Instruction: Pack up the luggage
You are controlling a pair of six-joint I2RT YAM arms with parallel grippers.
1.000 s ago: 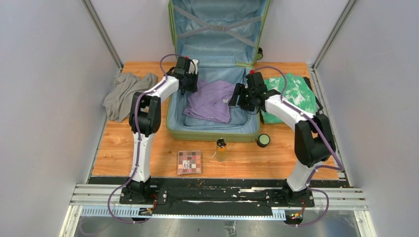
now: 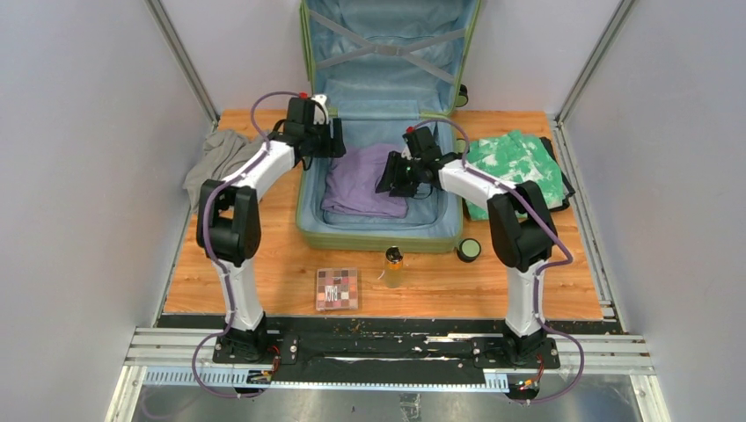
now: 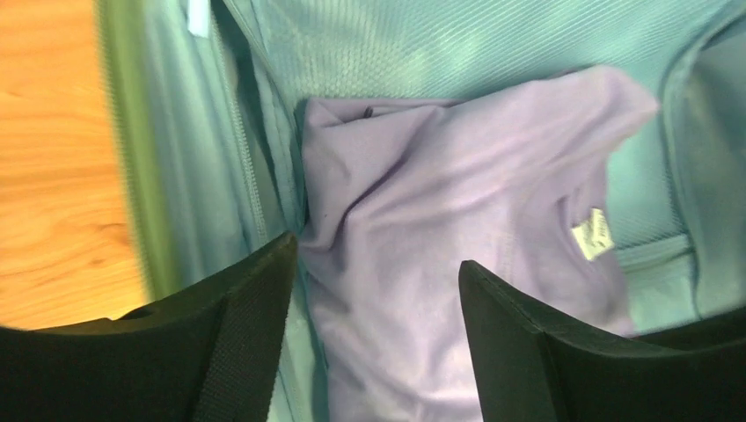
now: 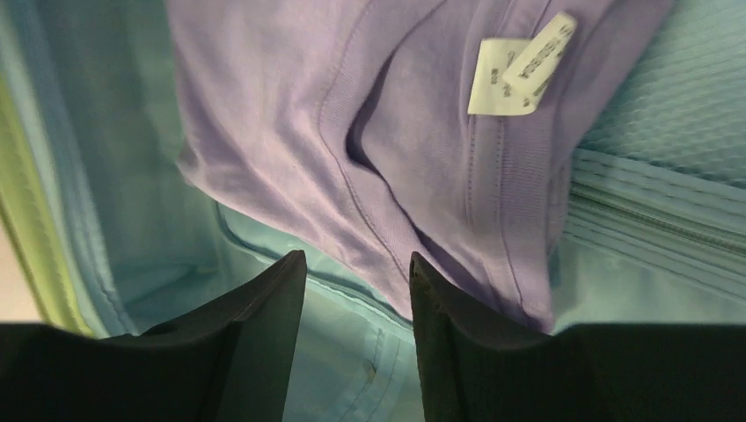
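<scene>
An open suitcase (image 2: 378,242) with green rim and blue lining holds a folded purple garment (image 2: 361,180), lying flat with its label showing in both wrist views. My left gripper (image 2: 330,141) hangs over the suitcase's back-left part; in the left wrist view its fingers are apart, with the garment (image 3: 396,264) below and between them. My right gripper (image 2: 391,180) is over the garment's right side; in the right wrist view its fingers stand apart, nothing held, above the garment's edge.
Grey cloth (image 2: 224,167) lies left of the suitcase, green-white cloth (image 2: 515,171) right. In front are a palette (image 2: 337,288), a bottle (image 2: 393,271) and a round jar (image 2: 469,249).
My right gripper has moved left over the garment. My left gripper has shifted left. The garment moved a little left earlier in this span.
</scene>
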